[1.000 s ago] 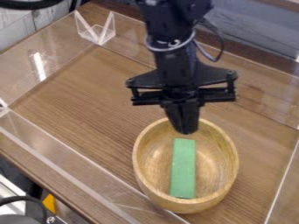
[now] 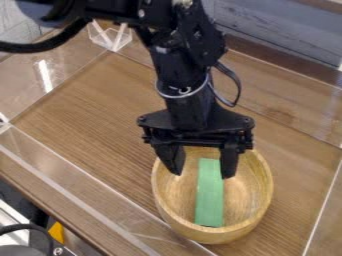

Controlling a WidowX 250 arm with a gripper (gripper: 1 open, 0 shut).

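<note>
A pale yellow oval bowl (image 2: 249, 205) sits on the wooden surface at the lower right, holding a green oblong block (image 2: 209, 207) with square ends. My black gripper (image 2: 195, 157) is open over the back part of the bowl, its two dark fingers pointing down on either side, just above the upper end of the green block. Whether either finger touches the bowl or block I cannot tell.
A clear wire-like or plastic object (image 2: 111, 30) stands at the back left, partly behind the arm. The wooden surface is clear left and right of the bowl. Dark and yellow parts show at the lower-left edge.
My gripper has come down and toward the front, from above the back of the bowl to lower over it. The bowl and block look unmoved.
</note>
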